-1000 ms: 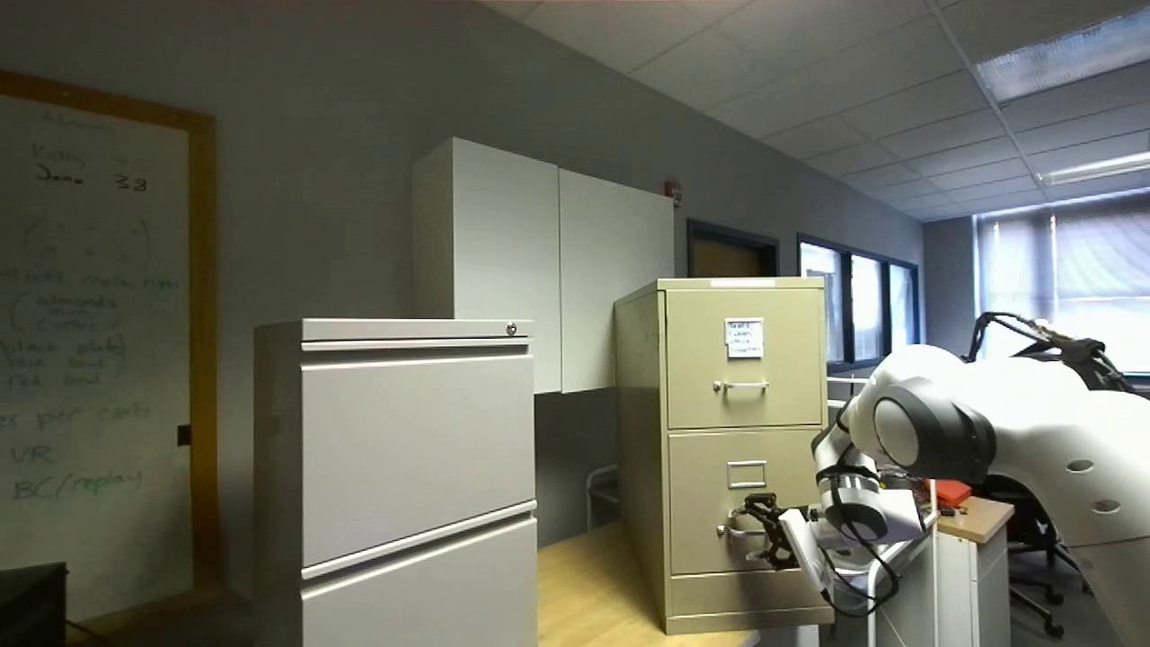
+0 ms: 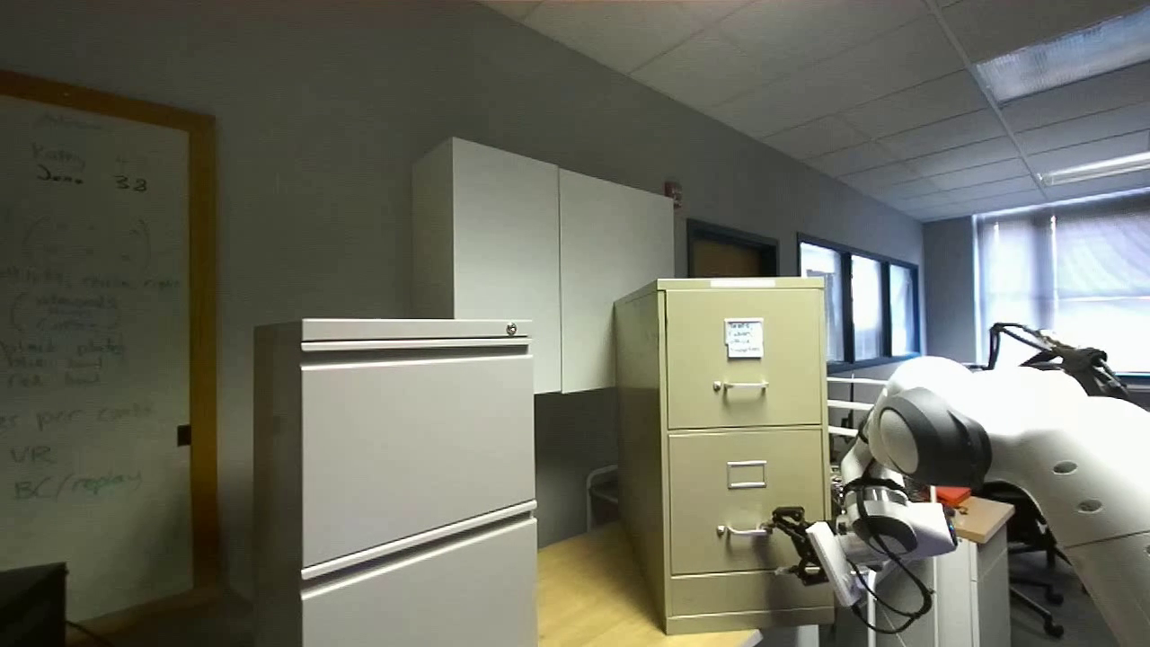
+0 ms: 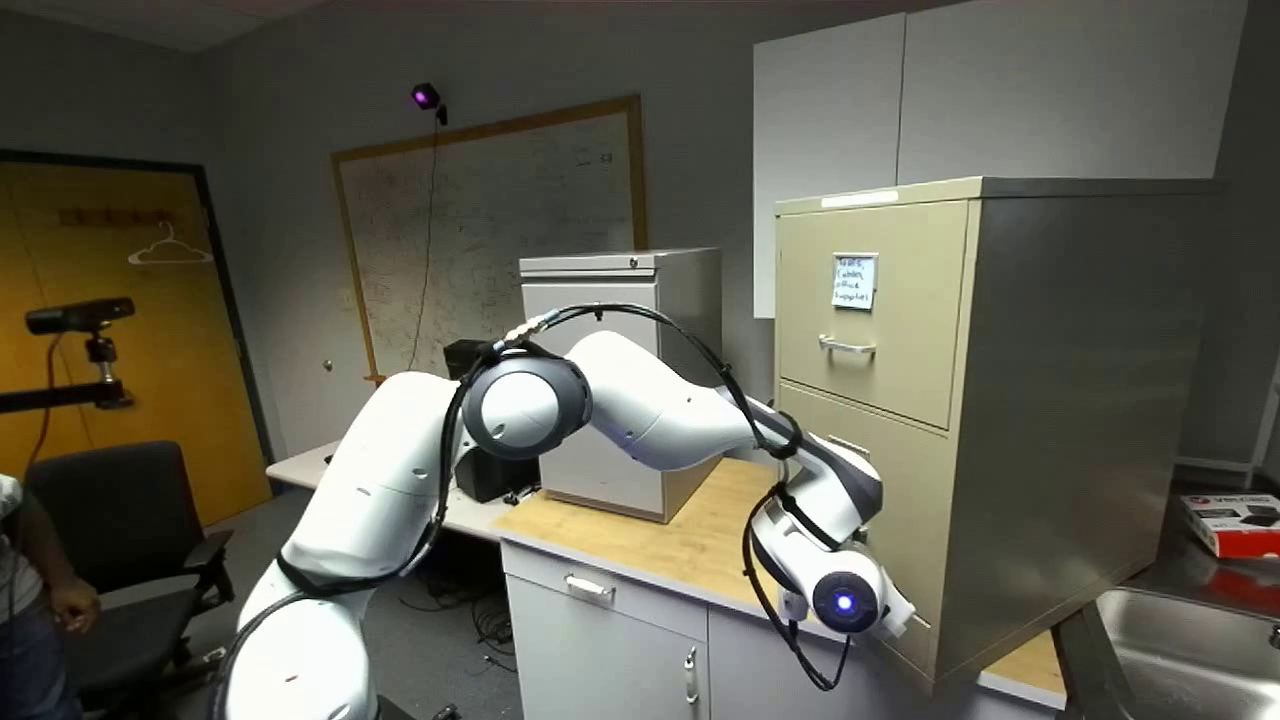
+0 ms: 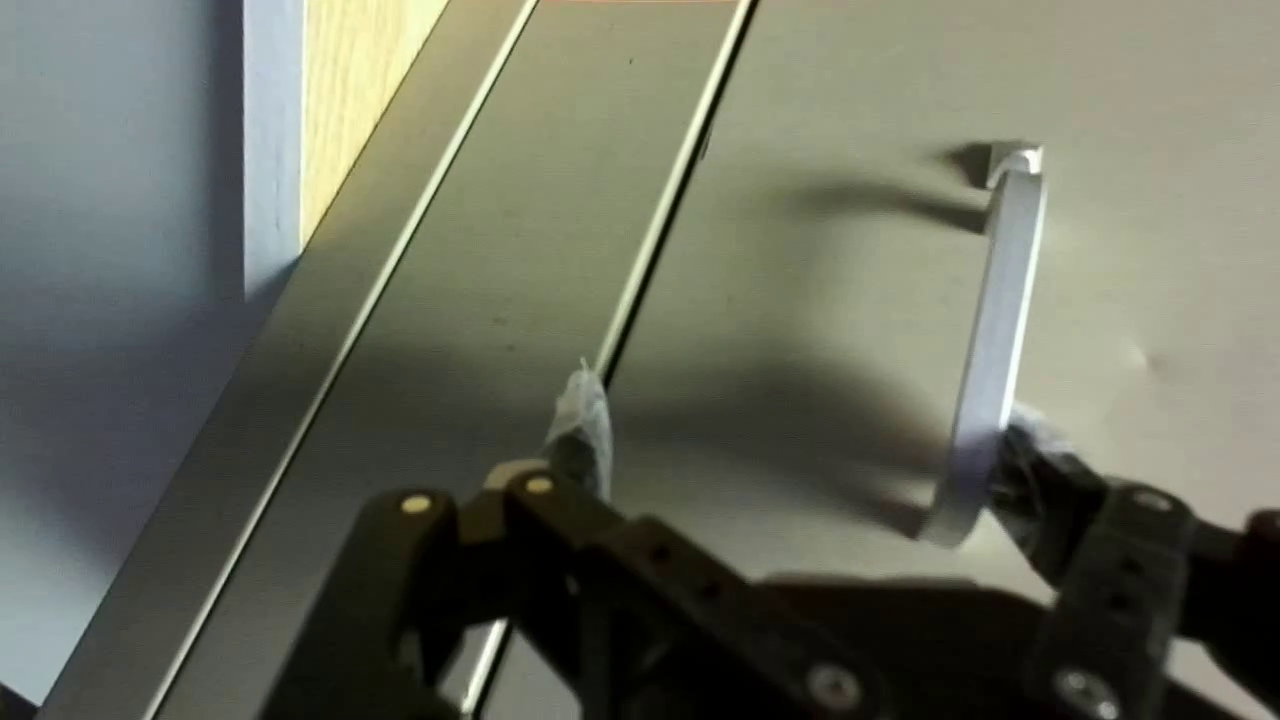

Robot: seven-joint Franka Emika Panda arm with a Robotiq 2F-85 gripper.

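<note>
A beige two-drawer filing cabinet (image 2: pixel 744 464) stands with its drawers closed. On its lower drawer is a silver bar handle (image 2: pixel 744 530); in the wrist view this handle (image 4: pixel 998 324) slants along the right side. My gripper (image 2: pixel 779 548) is open near the handle's right end. Up close, the right fingertip (image 4: pixel 1041 442) overlaps the handle's near end, and I cannot tell whether they touch. The left fingertip (image 4: pixel 584 414) lies well to the side, over the seam below the drawer. Exterior view 2 hides the fingers behind the arm's wrist (image 3: pixel 828 564).
A grey filing cabinet (image 2: pixel 415 453) stands to the left on the wooden countertop (image 2: pixel 588 571). White wall cupboards (image 2: pixel 614 280) hang behind. In exterior view 2 a metal sink (image 3: pixel 1182 636) and a red-and-white box (image 3: pixel 1236 522) are right of the beige cabinet.
My gripper has shifted right and slightly down in exterior view 1, from in front of the lower handle to its right end. The cabinet's drawers look unchanged.
</note>
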